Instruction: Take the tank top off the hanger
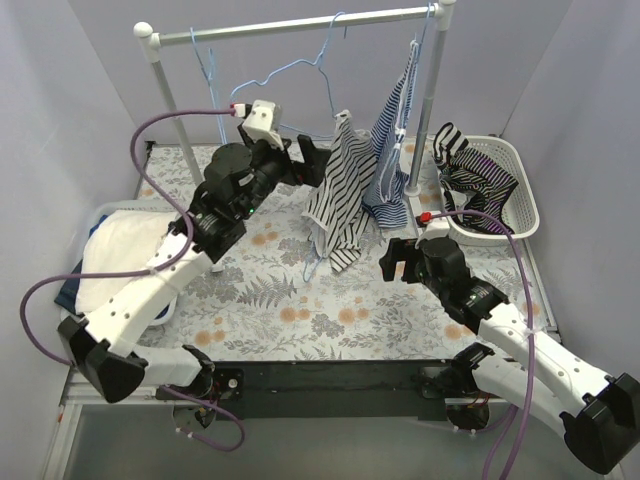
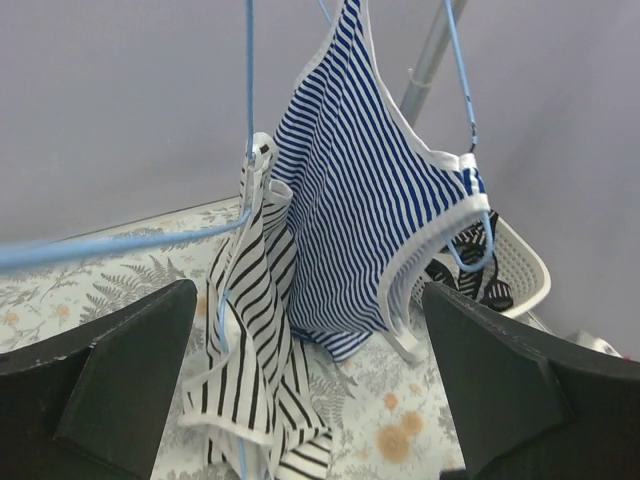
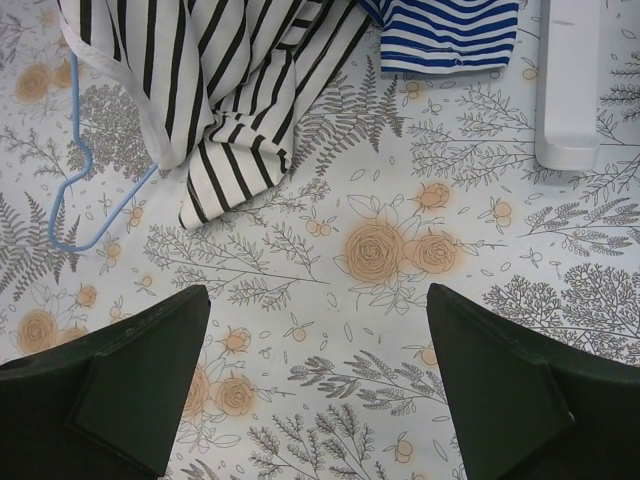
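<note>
Two striped garments hang from blue hangers on the white rail: a black-and-white one point(image 1: 335, 200), its lower part resting on the floor mat, and a blue-and-white one point(image 2: 350, 200) to its right. The tank top is the blue-and-white one. My left gripper point(image 1: 305, 160) is raised in front of an upper hanger point(image 1: 280, 72), open and empty, with both garments beyond its fingers in the left wrist view. My right gripper point(image 1: 397, 259) stands lower and open over bare mat, with the black-and-white cloth and a loose blue hanger loop point(image 3: 80, 240) ahead of it.
A white basket with dark striped cloth point(image 1: 475, 185) stands at the right, a tray with folded white and navy cloth point(image 1: 125, 250) at the left. The rail point(image 1: 280, 25) spans the back on two posts. The front middle of the mat point(image 1: 300, 320) is clear.
</note>
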